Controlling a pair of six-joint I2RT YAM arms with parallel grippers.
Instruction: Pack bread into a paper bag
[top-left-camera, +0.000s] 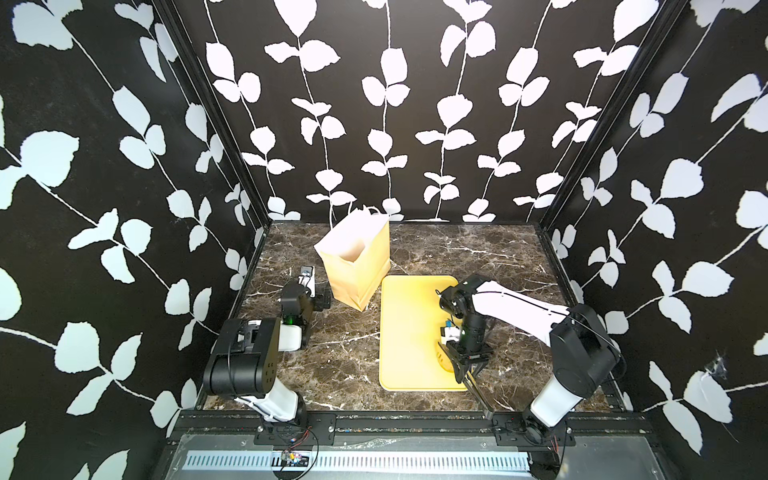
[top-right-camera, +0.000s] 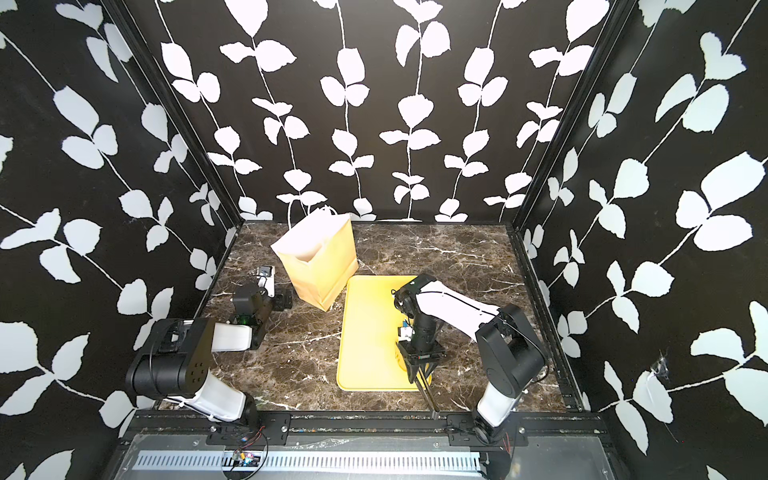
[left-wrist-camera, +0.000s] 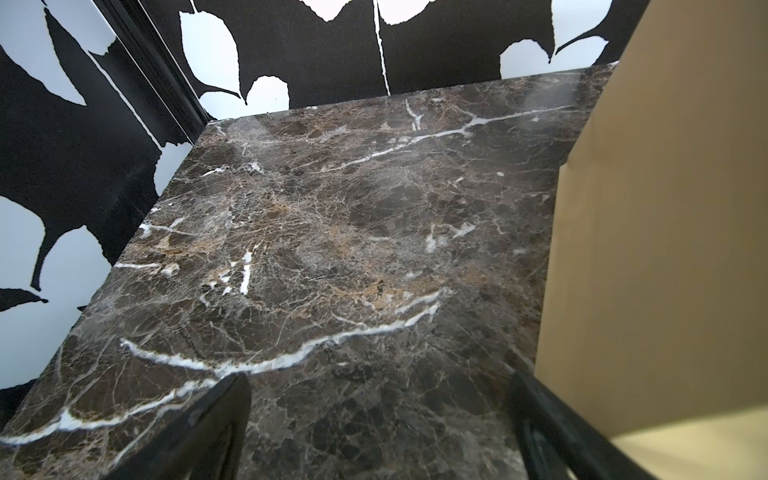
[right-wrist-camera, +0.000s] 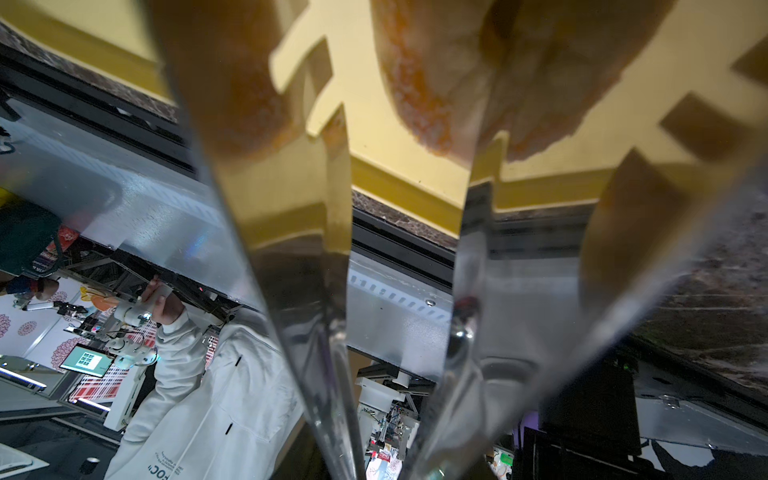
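An open-topped tan paper bag (top-left-camera: 364, 276) stands upright at the left back of the table. On the front right part of the yellow tray (top-left-camera: 408, 328) lies an orange-brown bread (right-wrist-camera: 420, 88), partly hidden under the right arm in the top views. My right gripper holds long shiny tongs, their jaws open at the bread. Those jaws are over the tray, at the bread, while the tongs' joined end reaches past the tray's front edge. My left gripper is open and empty, just left of the bag, its dark fingers (left-wrist-camera: 216, 428) wide apart.
Dark marble table (top-left-camera: 352, 360) lies bare between the left arm and the tray, and behind the tray. A black front rail (top-left-camera: 400, 417) runs close to the right fingertips. Patterned walls enclose the sides and back.
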